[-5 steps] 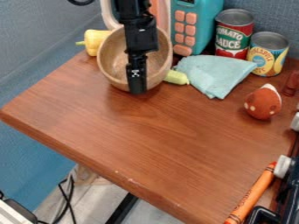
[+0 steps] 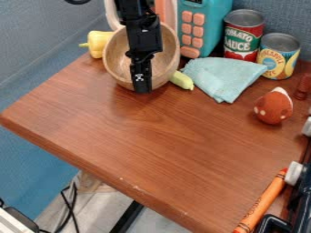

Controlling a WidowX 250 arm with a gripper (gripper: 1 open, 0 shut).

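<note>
The black gripper (image 2: 141, 80) reaches down from the top into a light wooden bowl (image 2: 165, 64) at the back left of the table, its tip low at the bowl's front part. Whether its fingers are open or shut, or hold anything, is unclear from this view.
A yellow object (image 2: 95, 42), a pale green item (image 2: 183, 80), a teal toy appliance (image 2: 205, 23), two cans (image 2: 243, 36), a blue cloth (image 2: 221, 77) and a red-brown ball (image 2: 274, 106) surround it. An orange crayon (image 2: 259, 210) lies at the lower right; the table's front middle (image 2: 145, 155) is clear.
The gripper has shifted very slightly within the bowl. The bowl has moved slightly back with the gripper, and the pale green item beside it has turned a little; the other things look unchanged.
</note>
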